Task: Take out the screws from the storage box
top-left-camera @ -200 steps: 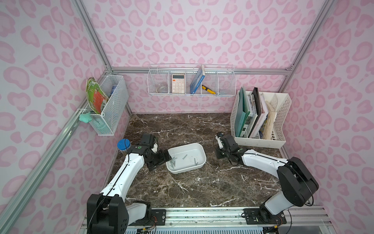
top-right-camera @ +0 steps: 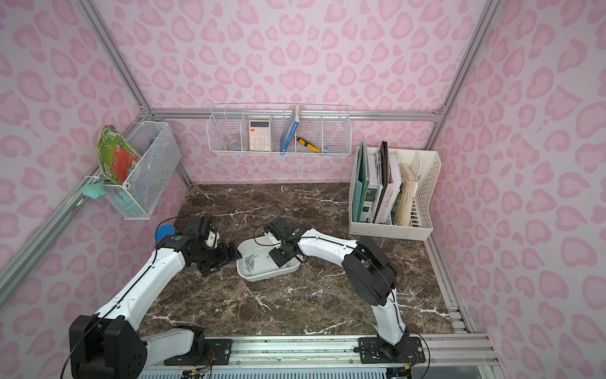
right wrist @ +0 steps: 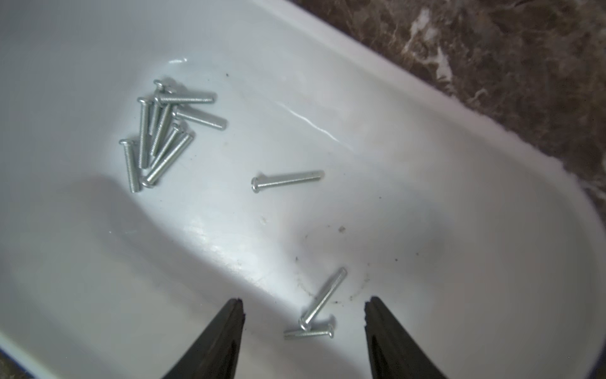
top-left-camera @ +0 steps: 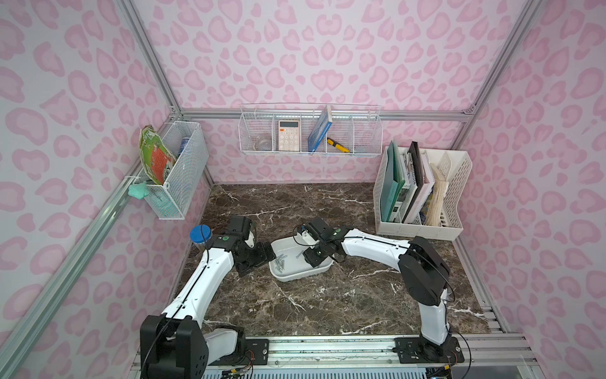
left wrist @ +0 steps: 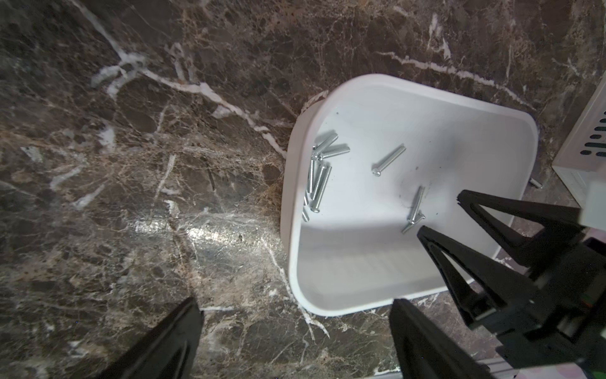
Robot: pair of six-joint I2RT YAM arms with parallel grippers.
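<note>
The white storage box (left wrist: 353,297) sits on the marble table. Several silver screws (right wrist: 165,142) lie heaped at its left end, and a single screw (right wrist: 287,180) rests mid-floor. Two more screws (right wrist: 323,298) cross each other toward the right end. Above that pair is my right gripper, open, its fingers (left wrist: 451,278) reaching over the box's right part with nothing between them. My left gripper is open and empty, hanging by the box's left end in the top left view (top-left-camera: 268,251).
Behind to the right stands a white bin (top-left-camera: 464,183) of books and folders. A blue-lidded jar (top-left-camera: 200,234) is beside the left arm. Wire baskets (top-left-camera: 252,145) hang on the walls. Table in front of the box is clear.
My right arm has swung left from beside the box to over its right part, covering the screws there in the top left view. The left arm and the box have stayed put.
</note>
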